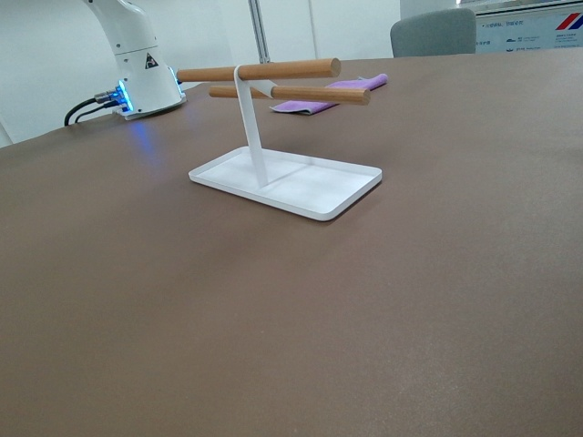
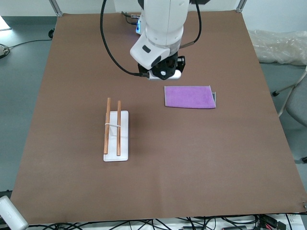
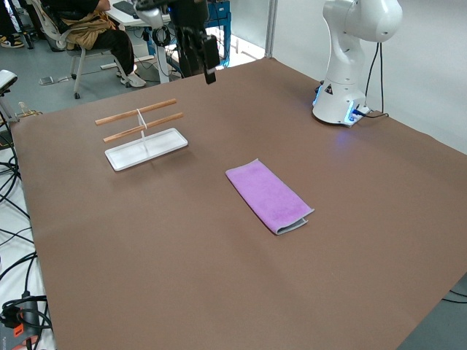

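A white stand with a tray base (image 2: 123, 143) and two wooden bars (image 1: 291, 69) sits left of centre in the left view. A folded purple cloth (image 2: 189, 97) lies to its right, also seen in the right view (image 3: 266, 193). The arm's black and white gripper (image 2: 162, 71) hangs over the back of the table, behind the cloth and apart from it. In the right view it is high at the top (image 3: 210, 69), partly cut off. Whether it is open or shut cannot be told.
The brown tabletop (image 2: 206, 158) is clear around both things. Cables and equipment run along the near edge in the left view. A grey chair (image 2: 297, 100) stands off the table's right side.
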